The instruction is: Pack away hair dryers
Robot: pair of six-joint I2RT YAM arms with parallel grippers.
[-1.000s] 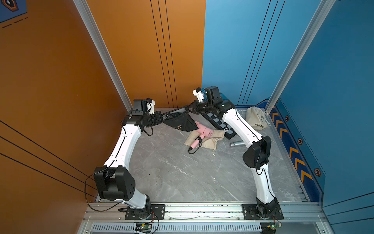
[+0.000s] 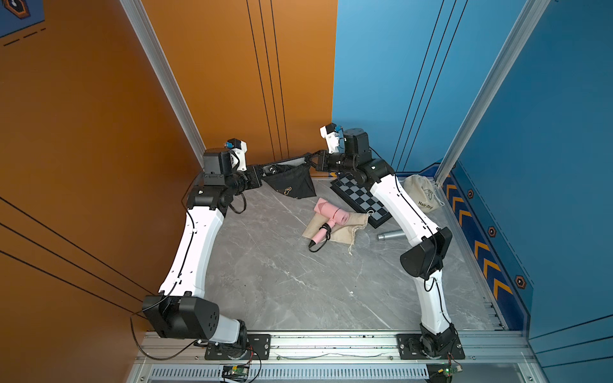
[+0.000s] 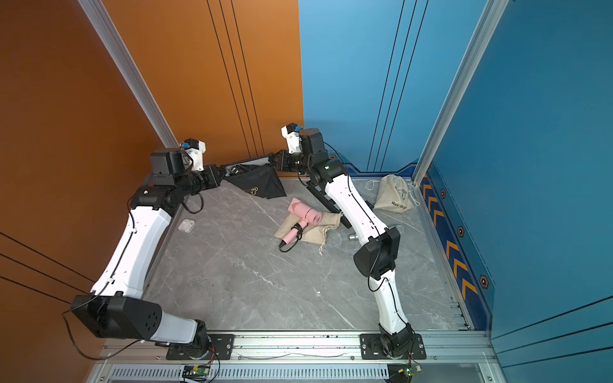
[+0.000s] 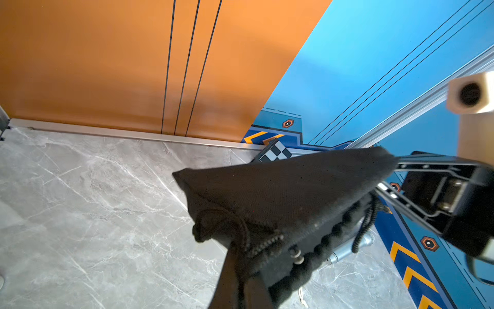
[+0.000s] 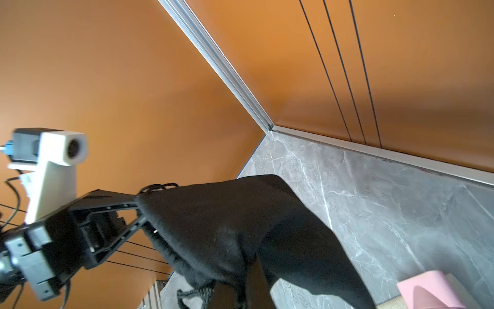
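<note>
A black cloth bag [image 2: 295,185] with a gold print hangs in the air at the back of the table, its rim stretched between my two grippers. My left gripper [image 2: 262,170] is shut on one end of the rim, my right gripper [image 2: 310,159] on the other. The bag's cloth [image 4: 288,190] fills the lower middle of both wrist views. Something dark shows in its mouth, but I cannot tell what. Below and to the right, a pink hair dryer [image 2: 333,212] with its cord wound round the handle lies on a flat beige bag [image 2: 345,235].
A full-looking beige drawstring bag [image 2: 421,194] stands at the back right. A black-and-white checkered board [image 2: 364,196] lies behind the pink dryer, partly under my right arm. Nearby lies a silver cylinder [image 2: 390,235]. The front half of the grey table [image 2: 306,287] is clear.
Both grippers have risen and moved back slightly, taking the black bag up with them; the left has also shifted a little leftward. The pink dryer has stayed put and is less covered.
</note>
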